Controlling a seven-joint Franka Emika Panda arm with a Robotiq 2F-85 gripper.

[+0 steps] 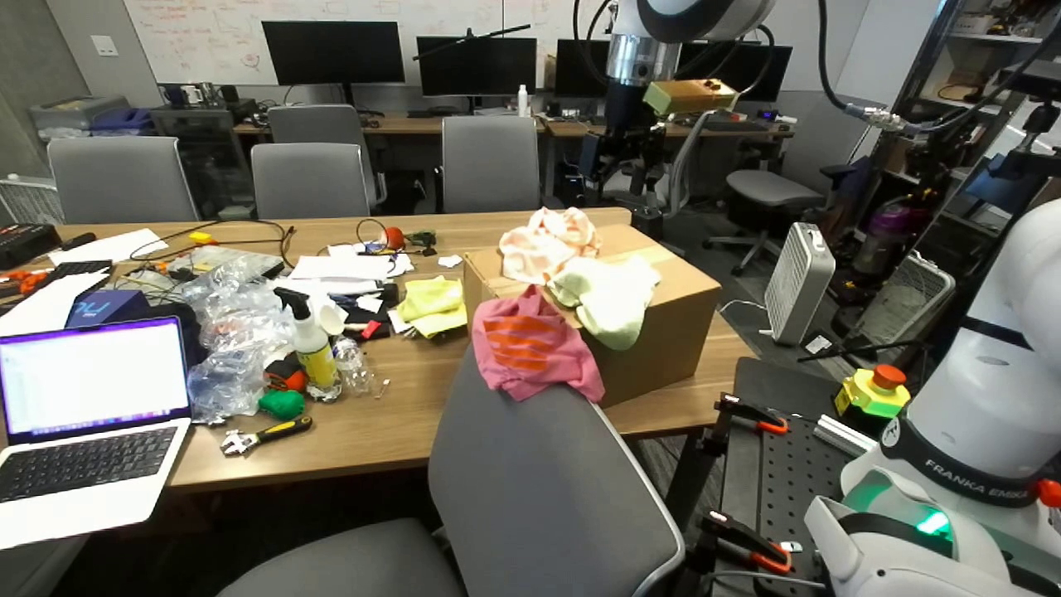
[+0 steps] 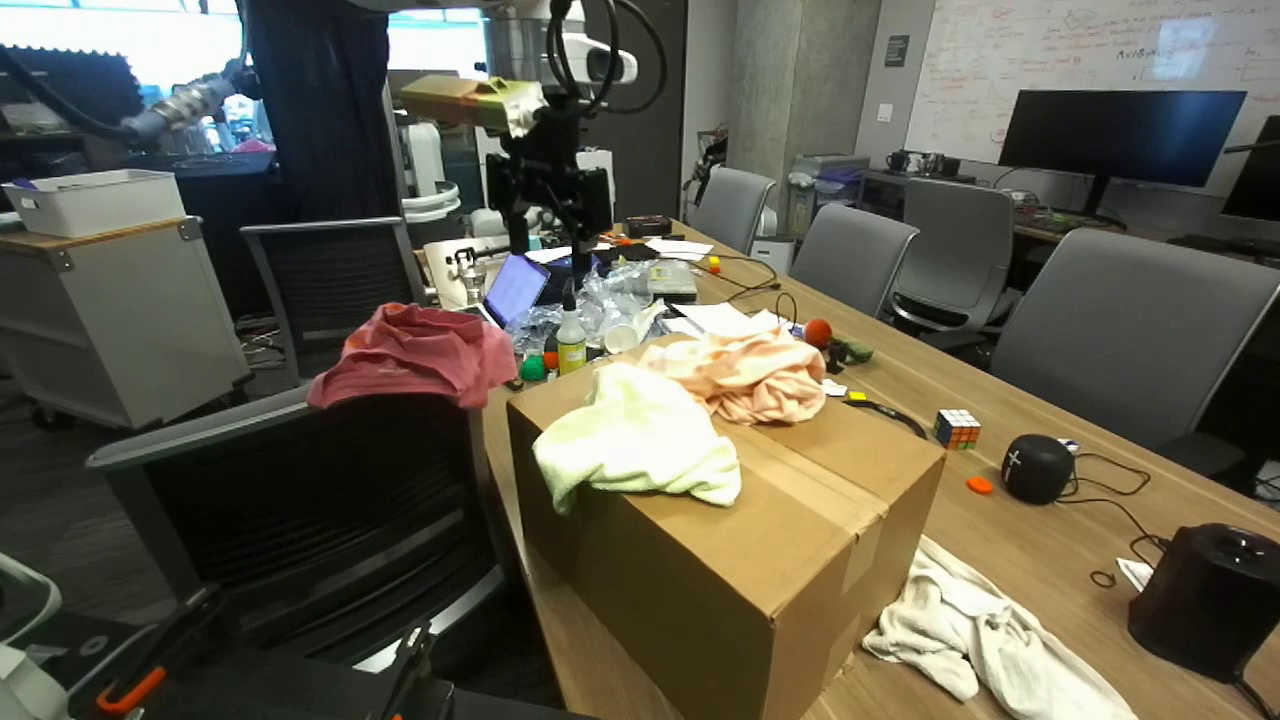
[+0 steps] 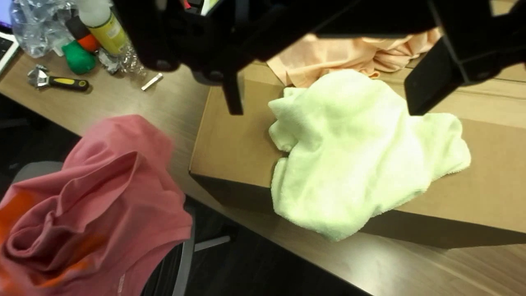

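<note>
Above the box my gripper stands open, its two dark fingers wide apart and nothing between them. In exterior view 2 the gripper (image 2: 549, 246) is in the air, clear of the cloths. A pale green cloth (image 3: 345, 153) lies crumpled on the cardboard box (image 2: 768, 504), draped over one edge. Touching it on the box top is a peach cloth (image 2: 756, 372), partly hidden by the gripper in the wrist view. Over the grey chair's (image 1: 537, 478) backrest hangs a pink cloth (image 1: 532, 343) with orange stripes. A yellow cloth (image 1: 433, 303) rests on the table beside the box.
A white cloth (image 2: 990, 636) lies on the table at the box's other side. Laptop (image 1: 89, 398), spray bottle (image 1: 314, 348), plastic wrap and tools crowd the table's left part. A speaker (image 2: 1038, 468) and Rubik's cube (image 2: 956, 428) stand beyond the box.
</note>
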